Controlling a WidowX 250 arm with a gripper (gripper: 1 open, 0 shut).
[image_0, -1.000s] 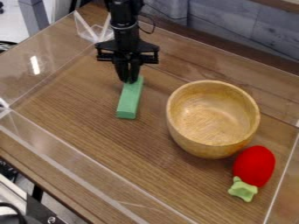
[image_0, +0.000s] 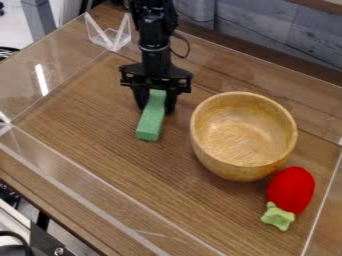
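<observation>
My black gripper (image_0: 155, 88) is low over the upper middle of the wooden table, its lower part reaching down around the top end of a green block (image_0: 150, 124). The block lies lengthwise, pointing toward the front. Whether the fingers are open or shut on it cannot be made out.
A wooden bowl (image_0: 243, 135) sits to the right of the block. A red strawberry-like object (image_0: 291, 190) with a pale green top lies at the lower right. The table's left and front-middle areas (image_0: 80, 170) are clear.
The gripper has come lower and toward the front, now covering more of the green block's top end. The block appears shifted slightly, if at all.
</observation>
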